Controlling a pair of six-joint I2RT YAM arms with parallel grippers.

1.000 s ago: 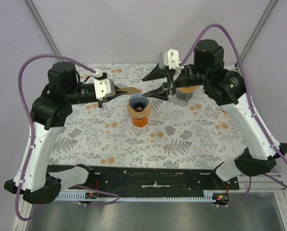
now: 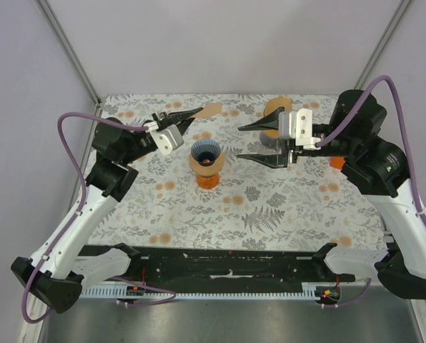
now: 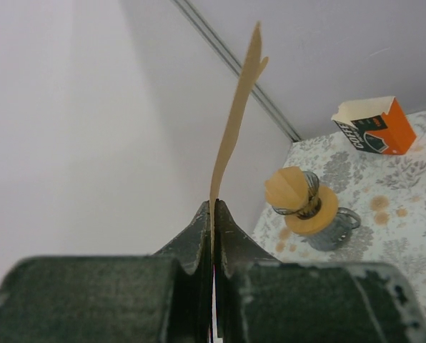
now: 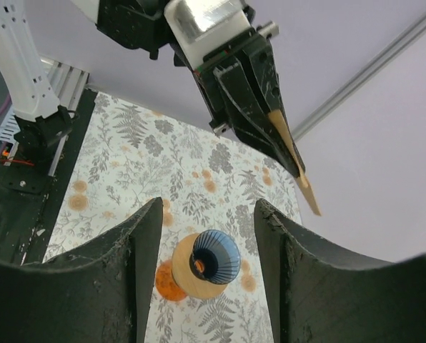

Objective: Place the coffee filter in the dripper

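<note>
My left gripper [image 2: 197, 112] is shut on the thin tan coffee filter [image 3: 234, 114], which sticks out past its fingertips, upright in the left wrist view. The dripper [image 2: 202, 168], an orange-based cone with a dark ribbed inside, stands on the patterned mat below and between my grippers; the right wrist view shows it [image 4: 209, 279] low in the middle. My right gripper [image 2: 241, 143] is open, empty, to the right of the dripper, its fingers spread.
Behind the right arm stand a second dripper with a tan filter in it, on a grey cup [image 3: 327, 232], and an orange coffee box [image 3: 388, 132]. The mat [image 2: 156, 207] is clear toward the front. Walls border both sides.
The left arm has moved back from the front toward the rear, the right rightward and toward the front; the left gripper with the filter has risen to above and behind the dripper.
</note>
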